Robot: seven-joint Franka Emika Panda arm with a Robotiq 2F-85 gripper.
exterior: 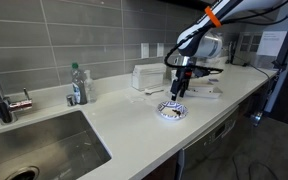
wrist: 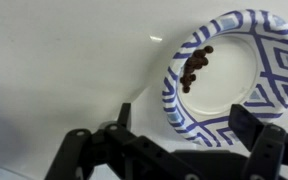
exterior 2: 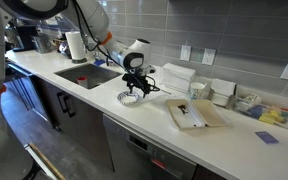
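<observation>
A white plate with a blue patterned rim (wrist: 172,88) fills the right half of the wrist view. On its inner left side lies a small cluster of dark brown pieces (wrist: 192,66). My gripper is open above the plate's near edge, its fingers (wrist: 123,115) wide apart with nothing between them. In the first exterior view the plate (exterior: 171,111) rests on the counter, with the gripper (exterior: 176,95) just above and behind it. The second exterior view shows the gripper near the plate (exterior 2: 129,99) too.
The sink (exterior: 44,150) with a soap bottle (exterior: 79,85) behind it lies left. A shallow tray (exterior 2: 197,115), white containers (exterior 2: 222,92) and a purple item (exterior 2: 267,137) stand along the counter. Bare counter (exterior: 124,125) surrounds the plate's left side.
</observation>
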